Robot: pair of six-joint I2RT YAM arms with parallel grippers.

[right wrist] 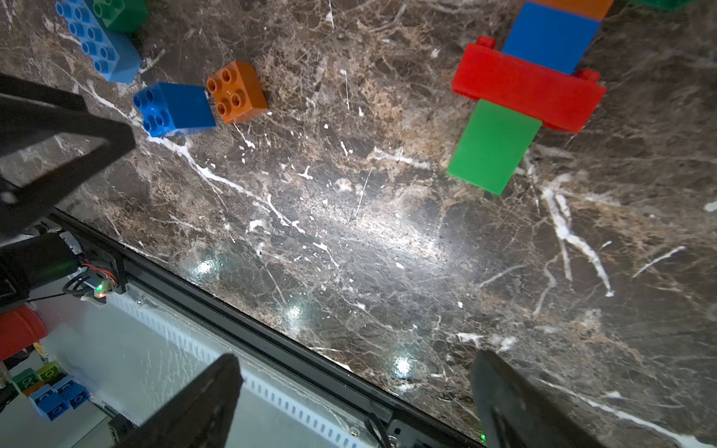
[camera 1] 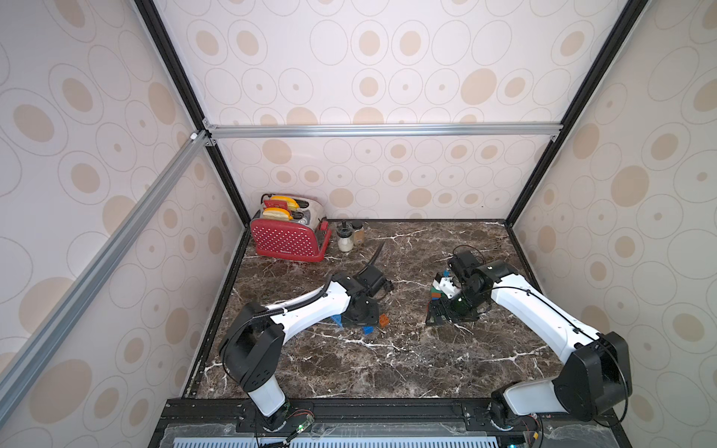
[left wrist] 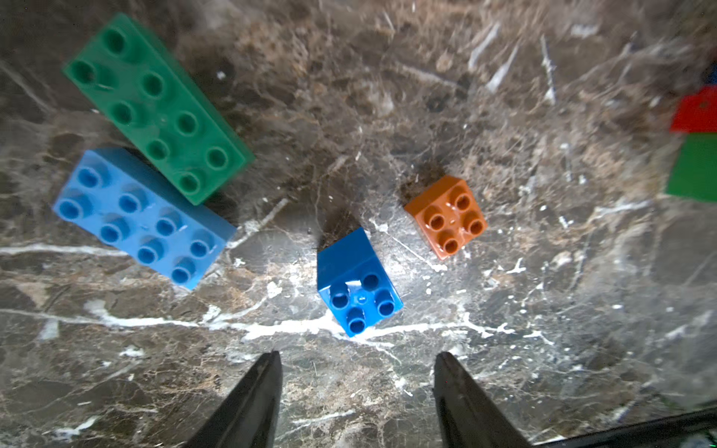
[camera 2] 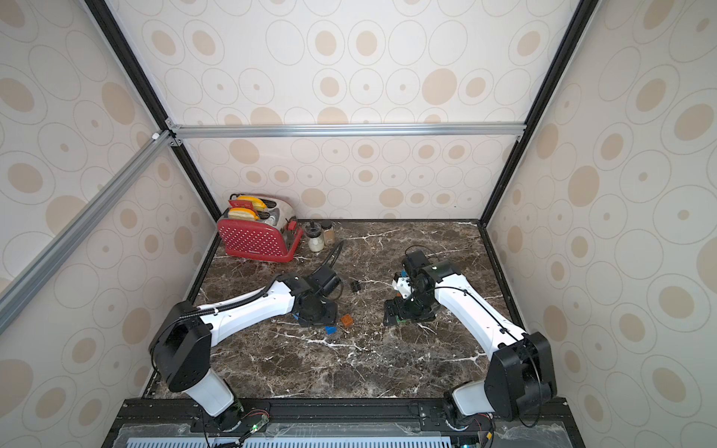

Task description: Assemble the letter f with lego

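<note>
In the left wrist view my left gripper is open and empty above the table, just short of a blue brick (left wrist: pixel 351 268); an orange brick (left wrist: pixel 446 216) lies right of it, a green brick (left wrist: pixel 157 104) and light-blue brick (left wrist: pixel 142 216) to the left. In the right wrist view my right gripper stands open over a group: green brick (right wrist: pixel 493 145), red brick (right wrist: pixel 526 86), blue brick (right wrist: pixel 551 33) and orange brick (right wrist: pixel 567 6) joined or touching in a row, with another green piece (right wrist: pixel 661 3) at the top edge.
A red toaster (camera 1: pixel 287 239) with yellow items in its slots stands at the back left beside two jars (camera 1: pixel 345 239). A small dark object sits mid-table. The front centre of the marble table (camera 2: pixel 403 358) is clear.
</note>
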